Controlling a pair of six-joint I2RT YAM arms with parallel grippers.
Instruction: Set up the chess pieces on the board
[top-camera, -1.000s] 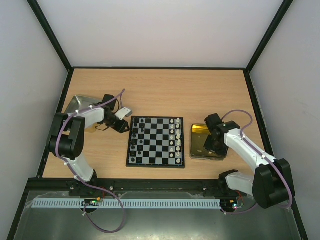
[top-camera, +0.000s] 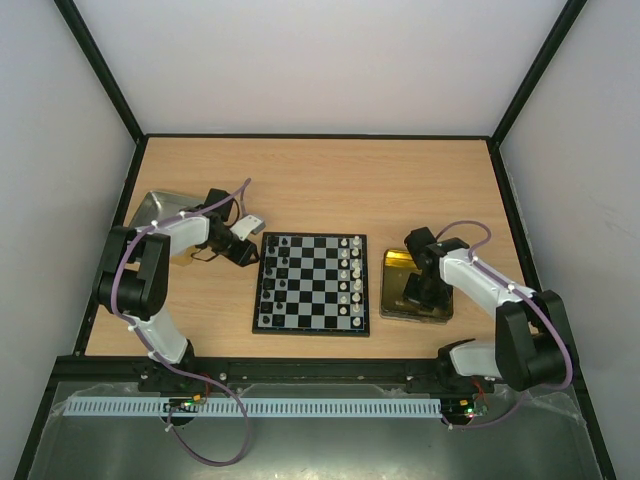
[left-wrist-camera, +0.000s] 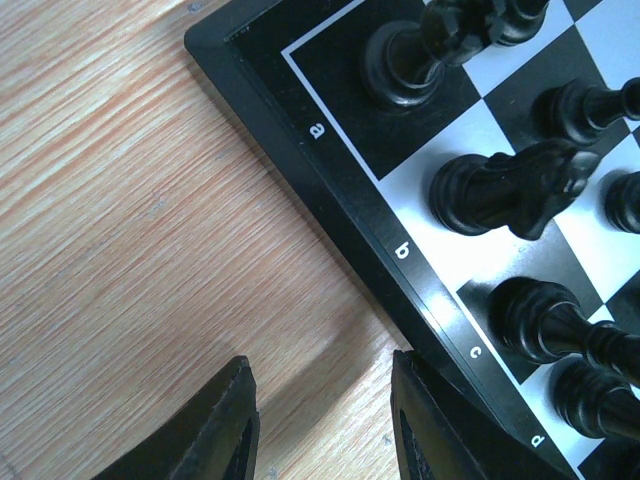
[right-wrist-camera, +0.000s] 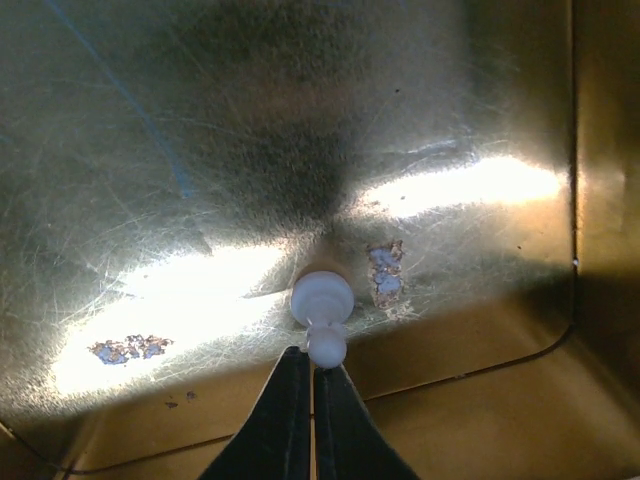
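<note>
The chessboard (top-camera: 311, 326) holds black pieces on its left side and white pieces on its right. My left gripper is open with nothing between its fingers, just off the board's corner by black pieces such as a knight (left-wrist-camera: 500, 190). My right gripper is shut over the gold tray (top-camera: 400, 312). A white pawn (right-wrist-camera: 322, 295) stands on the tray floor right at its fingertips, partly over them in view, and not visibly between them.
A silver tray (top-camera: 160, 200) sits at the left, partly behind my left arm. The back of the wooden table (top-camera: 320, 180) is clear.
My right arm has shifted slightly, its upper links moving toward the back while the gripper stays over the gold tray. Its fingers have just closed on nothing, missing the white pawn that stands on the tray floor. The left arm and board look unchanged.
</note>
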